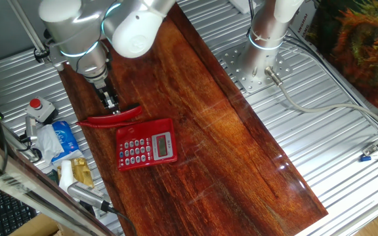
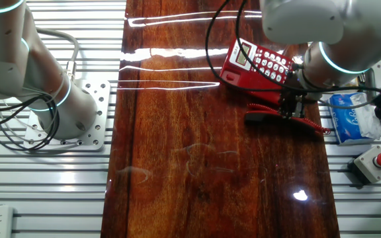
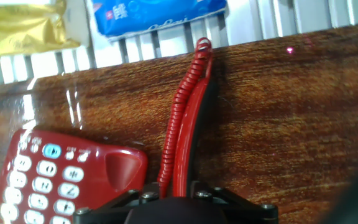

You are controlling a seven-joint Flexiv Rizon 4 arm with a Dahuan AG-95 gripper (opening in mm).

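Note:
A red corded telephone base [image 1: 147, 143] with a grey keypad and small display lies on the dark wooden board. Its red handset [image 1: 120, 118] is off the base, beside it toward the board's edge. In the wrist view the handset [image 3: 190, 134] runs away from my gripper, with the coiled red cord [image 3: 178, 112] along its left side. My gripper [image 1: 113, 110] points down at the handset's middle, its fingers close against both sides, and looks shut on it. The fingertips' lower ends are hidden. The handset appears at or just above board level.
A blue packet [image 1: 65, 139], a gold packet [image 1: 83, 172] and a red-topped button box [image 1: 39, 109] sit beyond the board's left edge. The wooden board [image 1: 235, 157] is clear right of the phone. My arm's base [image 2: 78, 112] stands on the slatted metal table.

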